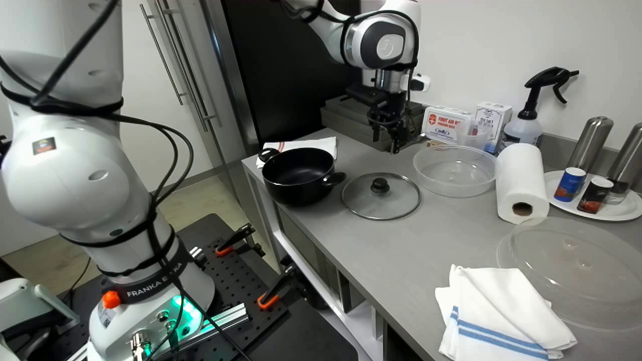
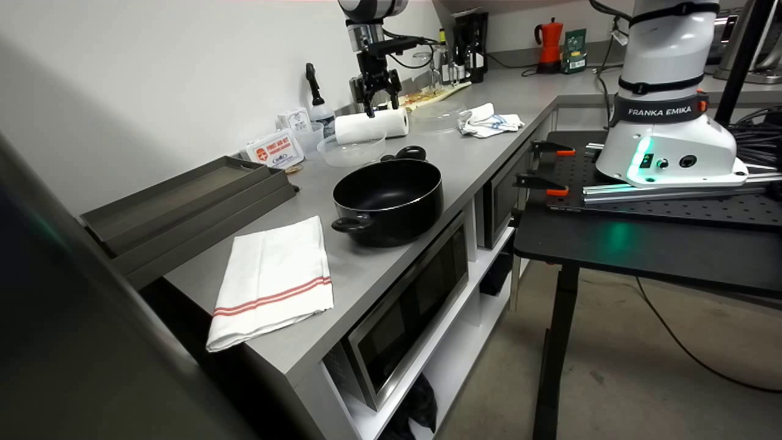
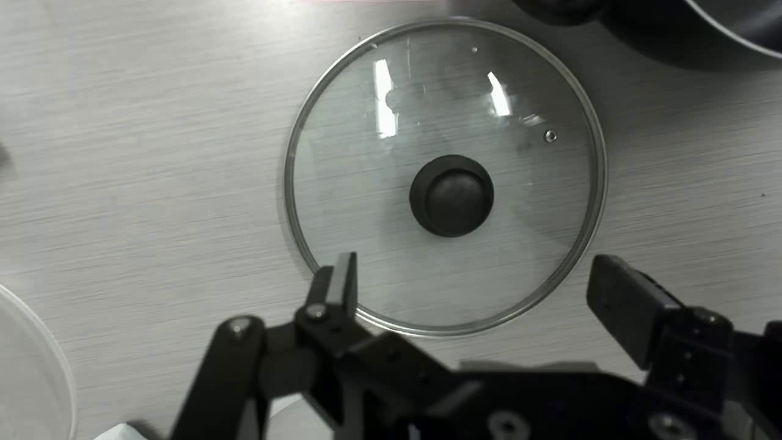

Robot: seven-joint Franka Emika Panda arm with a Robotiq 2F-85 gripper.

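A round glass lid [image 3: 366, 220] with a metal rim and a black knob [image 3: 451, 195] lies flat on the grey counter. My gripper hangs above the counter with its fingers wide apart and nothing between them. In the wrist view its fingertips straddle the lower edge of the lid, the knob lying farther up the picture. From the first exterior view, the gripper [image 1: 394, 147] is seen high above the lid [image 1: 394, 201]. A black pot [image 1: 299, 180], uncovered, stands just left of the lid.
A clear plastic bowl [image 1: 451, 189] sits right of the lid, near a paper towel roll [image 1: 522, 186]. Grey trays [image 1: 373, 129] and a first aid box [image 1: 445, 124] stand along the wall. The counter in front of the lid is free.
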